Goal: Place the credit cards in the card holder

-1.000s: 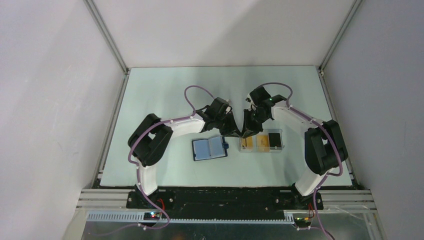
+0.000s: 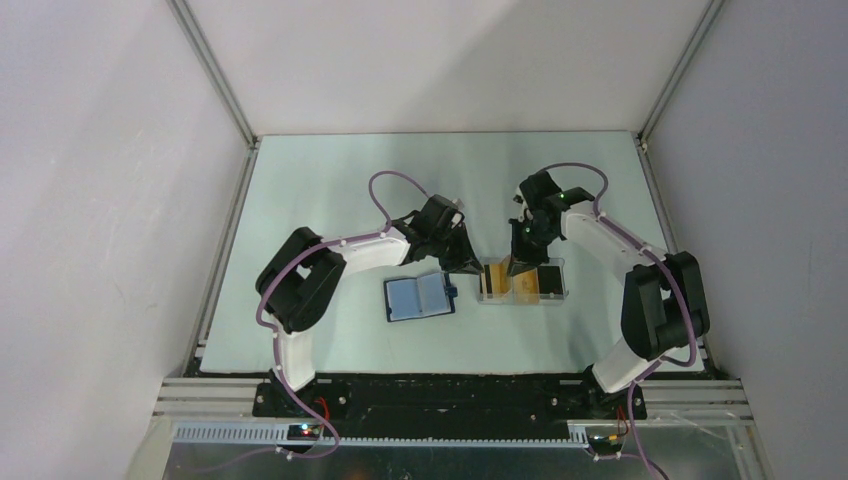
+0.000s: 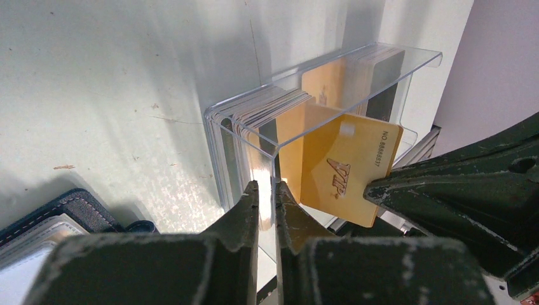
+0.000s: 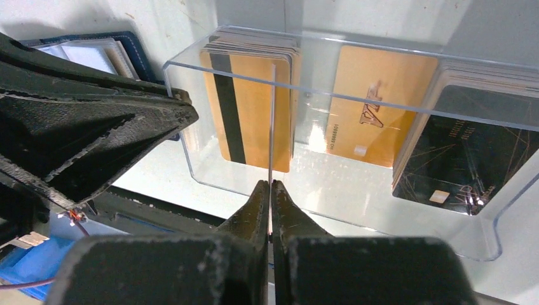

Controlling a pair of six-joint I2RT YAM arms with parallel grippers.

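Observation:
A clear acrylic box (image 2: pixel 560 298) holds stacks of gold and black credit cards (image 4: pixel 241 114). My left gripper is shut at the box's left end, on what looks like its clear wall. My right gripper is shut over the box; a card (image 4: pixel 272 114) stands edge-on just above its fingertips, and whether it is between them is unclear. In the left wrist view a gold card (image 3: pixel 343 159) stands upright by the right gripper's finger. The open blue card holder (image 2: pixel 418 297) lies left of the box.
The back and front of the white table (image 2: pixel 320 180) are largely clear. Both arms reach in from the front corners, with their grippers close together over the box. Walls border the table on the left, back and right.
My right gripper has moved rightward along the box, away from the left gripper, with a gold card showing beside it. The left arm has not visibly moved.

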